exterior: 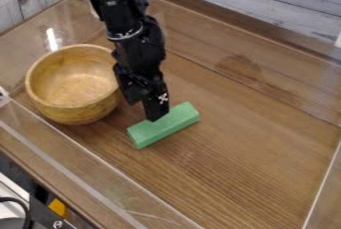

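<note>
A green rectangular block (164, 125) lies flat on the wooden table, right of the front of a wide tan bowl (71, 79). My black gripper (154, 104) reaches down from the top, beside the bowl's right side, its lower end just above and behind the block. It is open; whether its fingers touch the block is hard to tell.
The wooden table (253, 114) is clear to the right and behind. Clear raised edging runs along the front left and at the right. Whitish plank walls stand at the back, and a cable lies at the lower left corner.
</note>
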